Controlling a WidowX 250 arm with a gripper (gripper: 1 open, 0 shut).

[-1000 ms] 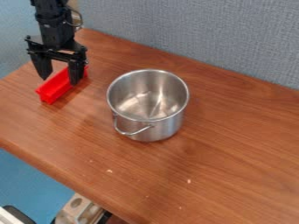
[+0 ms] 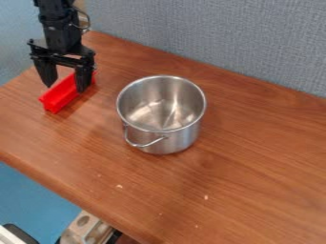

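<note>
My black gripper (image 2: pixel 61 63) is at the upper left, over a red rectangular block (image 2: pixel 59 94) lying on the wooden table. Its two fingers stand apart around the block's upper part; whether they touch it is unclear. A steel pot (image 2: pixel 162 112) with a wire handle stands to the right of the block, apart from it.
The wooden table (image 2: pixel 242 181) is clear to the right and front of the pot. A grey padded wall (image 2: pixel 235 38) runs along the back. The table's left edge drops to a blue surface.
</note>
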